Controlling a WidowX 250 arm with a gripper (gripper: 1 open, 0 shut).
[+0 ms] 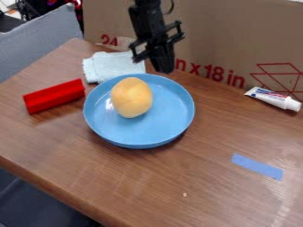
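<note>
My black gripper (157,55) hangs at the top centre, above the back of the blue plate (138,131) and in front of the cardboard. Whether its fingers are open or shut is hard to tell. A round yellow object (131,97) sits on the plate, left of its middle. A red rectangular block (53,96) lies left of the plate, and a folded white cloth (109,66) lies behind it.
A white tube (272,97) lies at the back right by the cardboard box (236,44). A blue tape strip (257,166) is at the right. The front of the wooden table (201,186) is clear.
</note>
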